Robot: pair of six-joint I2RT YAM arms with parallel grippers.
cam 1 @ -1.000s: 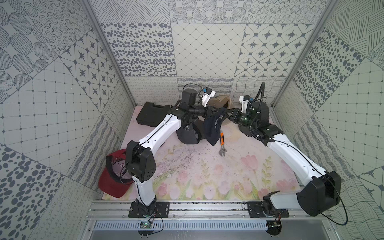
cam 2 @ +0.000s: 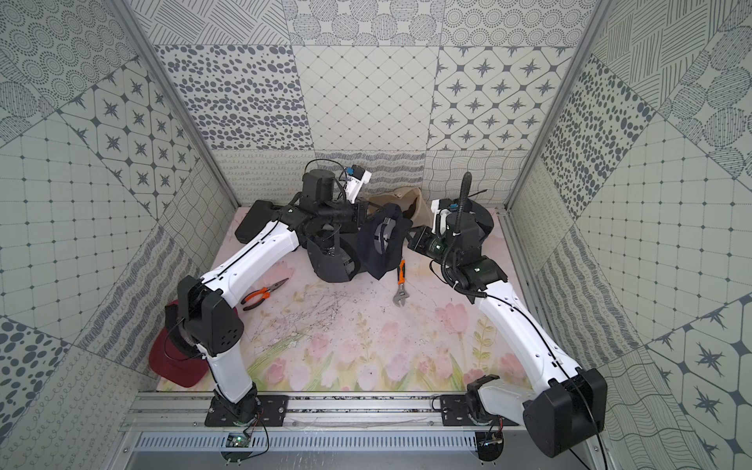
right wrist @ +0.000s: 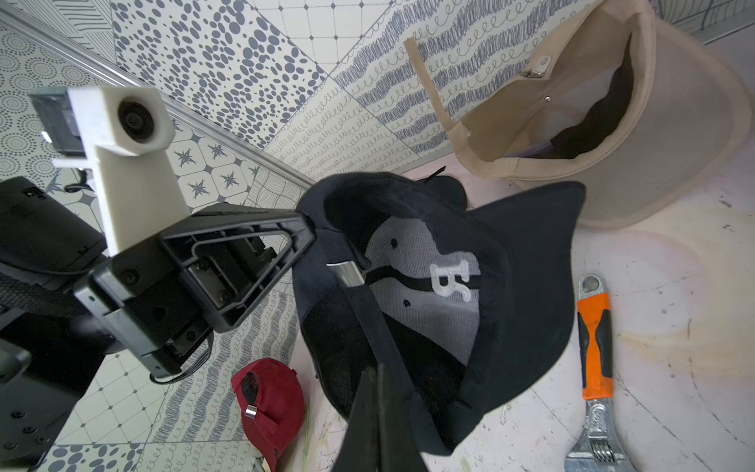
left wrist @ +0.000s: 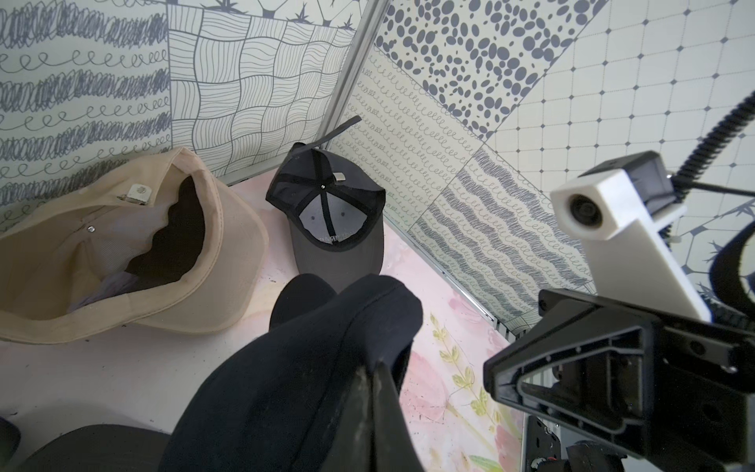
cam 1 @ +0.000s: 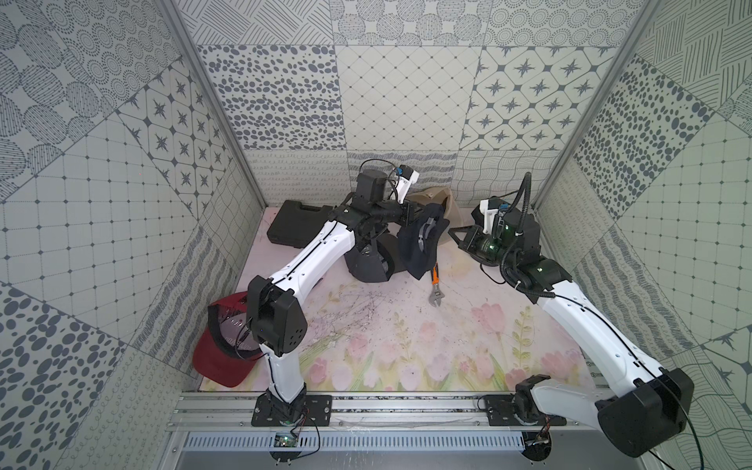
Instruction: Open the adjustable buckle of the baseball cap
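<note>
The navy baseball cap hangs above the table, its open underside facing my right wrist camera. My left gripper is shut on the cap's edge; in the left wrist view the dark crown covers part of its fingers. A silver buckle sits on the rear strap, close by the left fingertips, and the strap crosses the cap's opening. My right gripper stands to the right, apart from the cap. Its fingers are shut together with nothing between them.
Behind the cap lies a beige cap. Another dark cap is at the back right, and a grey one lies below the left arm. An orange-handled wrench rests nearby. The front table is mostly clear.
The fingers of my right gripper closed at the navy baseball cap but caught no part of it. My right gripper has drawn back to the right, from the cap's edge to clear of it. The left arm has barely moved.
</note>
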